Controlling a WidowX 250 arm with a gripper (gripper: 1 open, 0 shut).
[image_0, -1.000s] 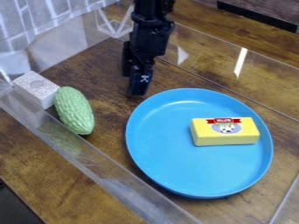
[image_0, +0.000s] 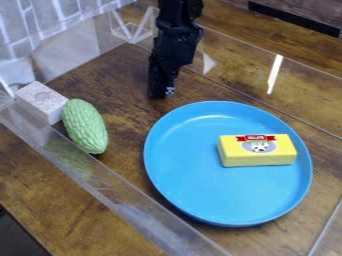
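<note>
The dark robot gripper (image_0: 160, 86) hangs over the wooden table at the upper middle, behind the blue plate and low near the tabletop; its fingers look shut, with nothing visible between them, though the dark shapes are hard to make out. On the blue plate (image_0: 187, 180) lies a yellow box (image_0: 257, 150) with a red label, toward the plate's right. A green bitter melon (image_0: 84, 125) lies on the table at the left, beside a white speckled block (image_0: 42, 103).
Clear transparent walls run around the work area, along the lower left and across the back. Bare wooden table (image_0: 114, 85) lies between the melon and the gripper, and also to the right behind the plate.
The gripper has shifted slightly from where it was about a second ago. The plate, box, melon and block have not moved.
</note>
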